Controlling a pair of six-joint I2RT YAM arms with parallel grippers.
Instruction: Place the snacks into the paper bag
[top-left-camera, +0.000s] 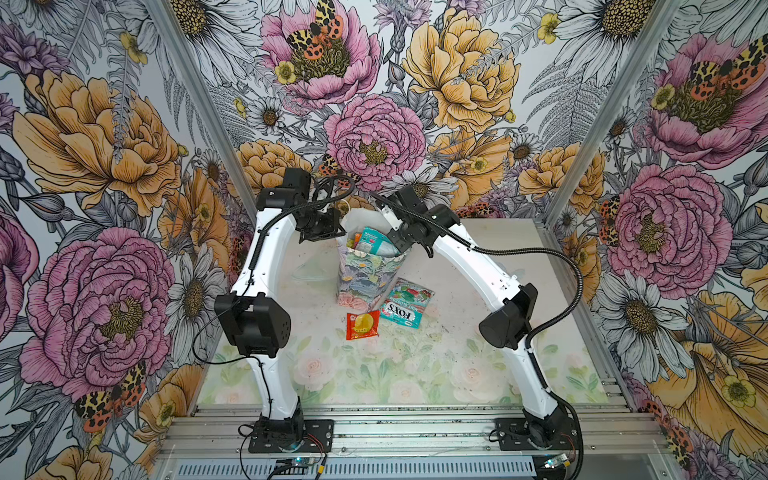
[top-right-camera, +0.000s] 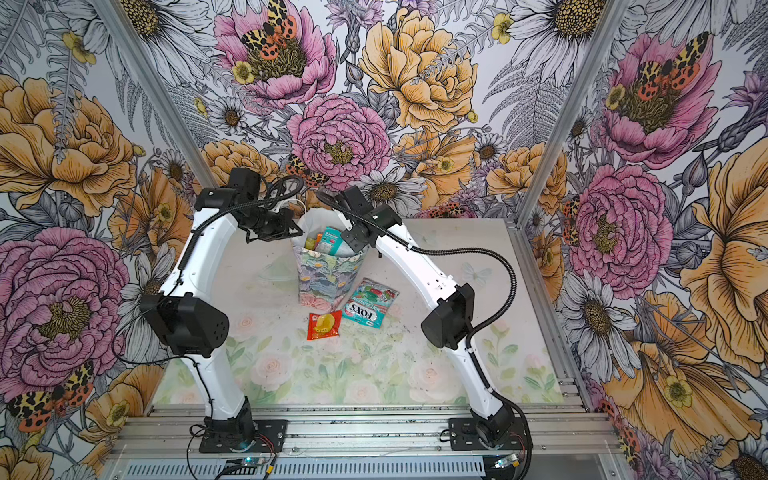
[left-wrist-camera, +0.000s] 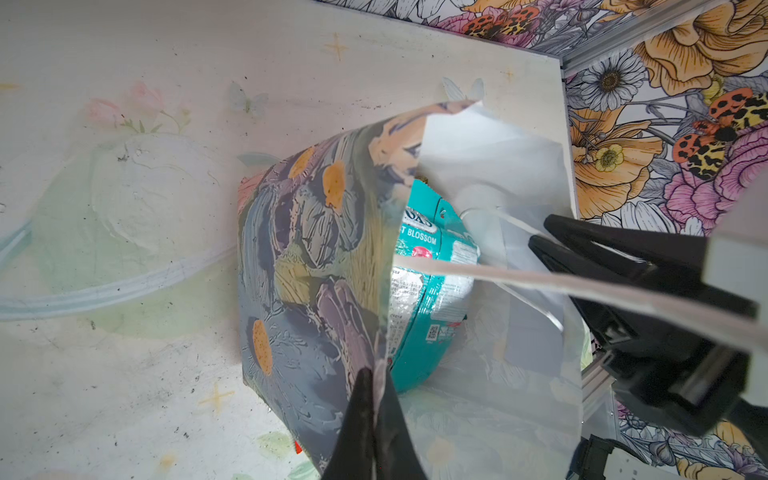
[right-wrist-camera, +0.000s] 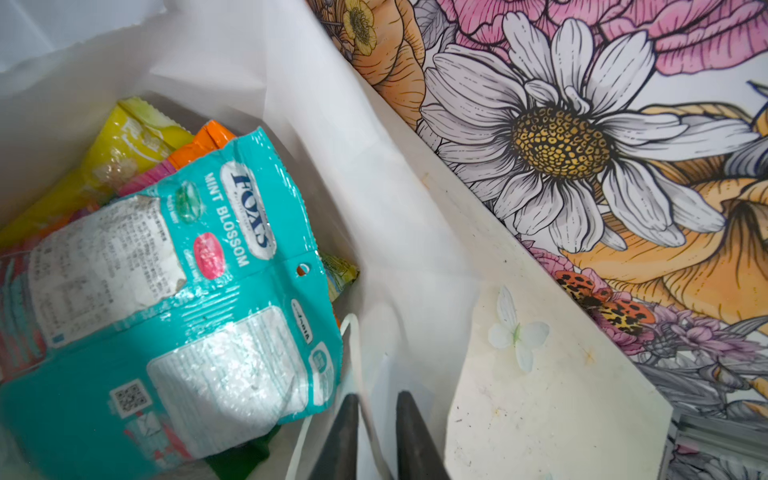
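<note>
A flower-patterned paper bag (top-left-camera: 364, 276) stands upright with its mouth open. Inside lies a teal Fox's pouch (right-wrist-camera: 232, 320) over a yellow packet (right-wrist-camera: 112, 160) and other snacks. At the bag's left rim my left gripper is shut, pinching the paper edge. My right gripper is over the right side of the mouth, its fingers parted, with a thin white handle (right-wrist-camera: 364, 392) running between them, not visibly clamped. On the table in front of the bag lie a red packet (top-left-camera: 362, 325) and another teal Fox's pouch (top-left-camera: 405, 305).
The flowered wall rises close behind the bag. Both arms reach in over the table from either side. Bare tabletop (top-left-camera: 480, 360) shows at the front and right.
</note>
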